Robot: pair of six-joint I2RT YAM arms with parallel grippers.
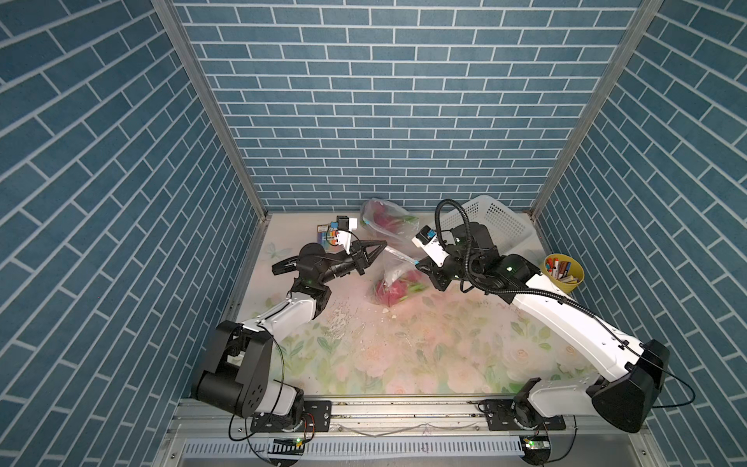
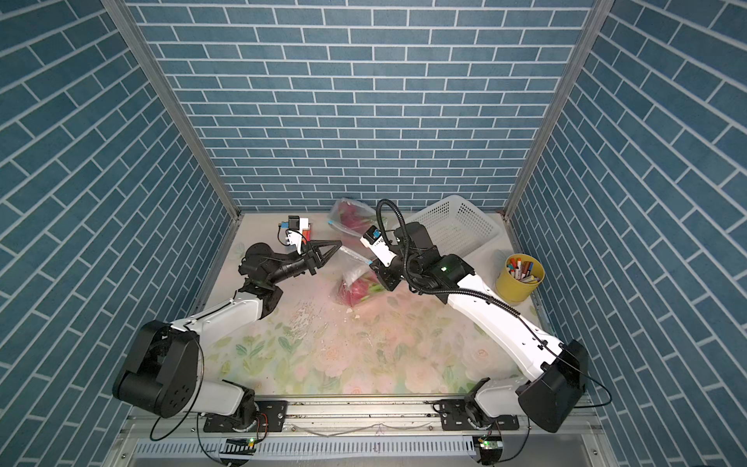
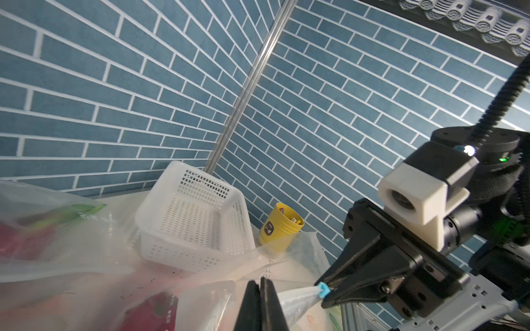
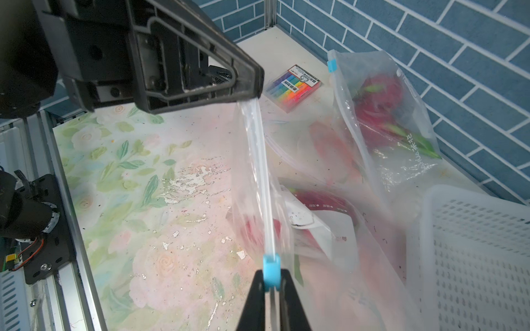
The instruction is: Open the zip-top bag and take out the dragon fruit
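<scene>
A clear zip top bag [image 4: 259, 182] with a pink dragon fruit [image 1: 391, 292] inside stands mid-table, its top raised between my grippers. My left gripper [image 1: 385, 243] is shut on one end of the zip strip, as the right wrist view shows. On the blue zip slider [image 4: 271, 270] my right gripper is shut, with the strip stretched taut between both. White paper or film lies over part of the fruit inside the bag. Whether the zip is parted along the strip is hard to tell.
Behind, a second clear bag [image 4: 386, 115] holds another dragon fruit. A white basket [image 1: 498, 222] stands back right, near a yellow bucket of pens [image 1: 564, 274]. A coloured box [image 4: 292, 87] and a black stapler [image 1: 285, 266] lie left. The front table is open.
</scene>
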